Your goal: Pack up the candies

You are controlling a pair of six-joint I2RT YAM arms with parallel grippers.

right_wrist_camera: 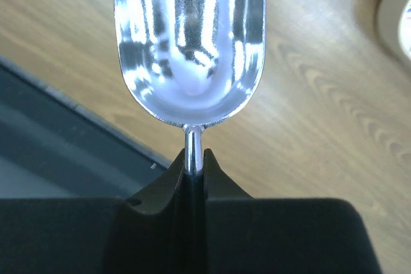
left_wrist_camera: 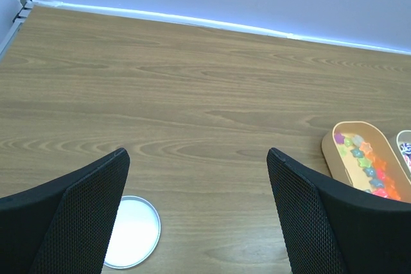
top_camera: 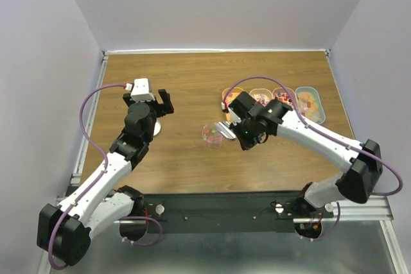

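Note:
My right gripper (top_camera: 239, 128) is shut on the handle of a metal scoop (right_wrist_camera: 189, 43), whose bowl looks empty in the right wrist view. Beside the scoop in the top view is a clear round container (top_camera: 211, 134) with pink candies. Candy boxes (left_wrist_camera: 331, 152) stand at the back right, one with star-shaped candies of several colours (left_wrist_camera: 365, 163). My left gripper (top_camera: 148, 97) hangs open over the left of the table, fingers empty, above a white lid or dish (left_wrist_camera: 131, 235).
A translucent bin (top_camera: 310, 103) stands at the far right of the boxes. The middle back and front of the wooden table (top_camera: 186, 75) are clear. Walls border the table at back and sides.

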